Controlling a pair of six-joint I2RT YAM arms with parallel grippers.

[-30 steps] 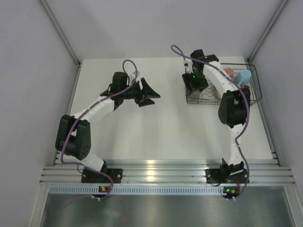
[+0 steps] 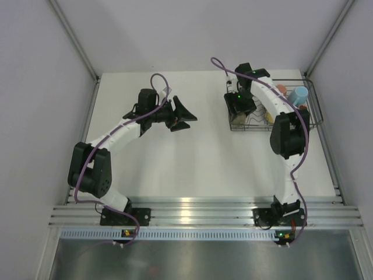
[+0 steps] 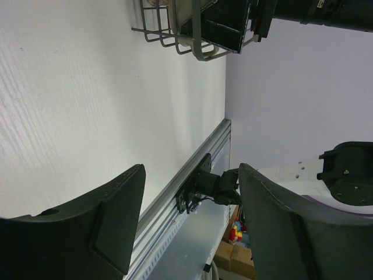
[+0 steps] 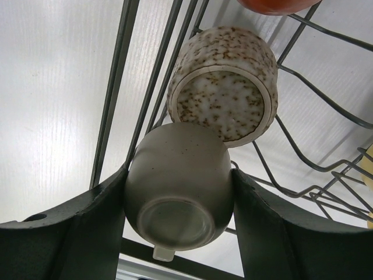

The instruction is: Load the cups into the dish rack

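A grey-beige cup (image 4: 178, 157) sits between the fingers of my right gripper, which is shut on it. Its base faces the right wrist camera. It is in the front left corner of the wire dish rack (image 2: 254, 128), against a brown-speckled cup (image 4: 221, 99) lying on the rack wires. Also in the rack are an orange-red cup (image 2: 282, 89) and a blue cup (image 2: 299, 95). Yellow cups (image 2: 269, 116) show partly behind the right arm. My left gripper (image 2: 189, 115) hangs open over the bare table, well left of the rack, nothing between its fingers.
The white table (image 2: 192, 163) is clear left of the rack and in front of it. The rack's left wall (image 4: 116, 87) runs close beside my right gripper. A metal rail (image 2: 198, 207) borders the table's front edge.
My right gripper and the rack have shifted very slightly toward the table's front edge. The left arm has stayed still.
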